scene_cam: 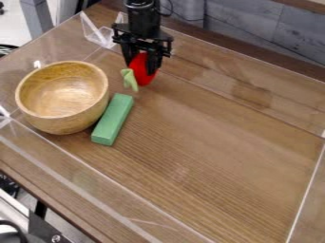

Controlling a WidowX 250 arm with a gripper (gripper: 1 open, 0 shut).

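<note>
The black gripper (141, 49) is at the top centre-left, over a red object (143, 70) with a light green part (129, 80) hanging below it. Whether the fingers grip it is hard to tell at this size. A tan bowl (63, 97) lies at the left, and a green block (112, 120) lies just to its right.
A clear wire or plastic item (99, 30) stands at the back left, partly behind the gripper. The middle and right of the wooden table (216, 161) are clear.
</note>
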